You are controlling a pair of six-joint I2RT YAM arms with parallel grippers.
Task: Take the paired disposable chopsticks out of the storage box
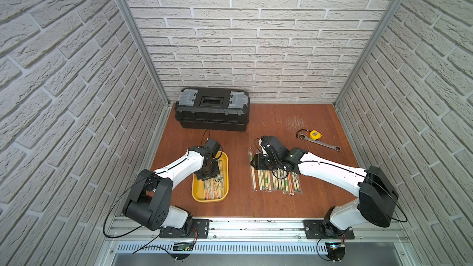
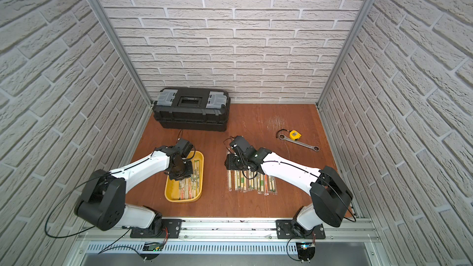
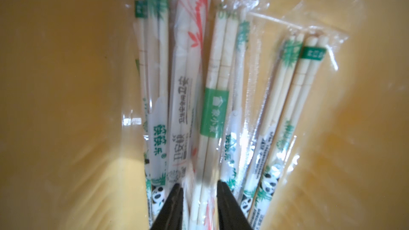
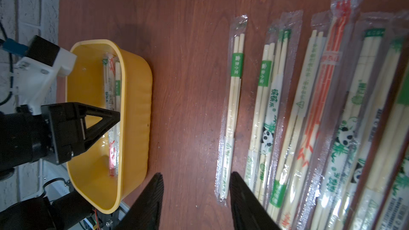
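Observation:
The yellow storage box [image 1: 227,167] stands at the left of the table, holding several wrapped chopstick pairs. My left gripper is down inside it with its fingers part open; between and beneath them, in the left wrist view, runs a pair with a green band [image 3: 214,112]. Whether the fingers touch that wrapper cannot be made out. Outside the box, a single wrapped pair [image 4: 233,91] lies at the left end of a row of several pairs on the table. My right gripper is above the bare table beside this pair, open and empty.
Behind the box sits a black toolbox [image 1: 211,110]. A yellow tape measure [image 1: 315,135] and a wrench [image 1: 320,142] lie at the back right. Bare tabletop [image 4: 183,102] separates the box from the chopstick row.

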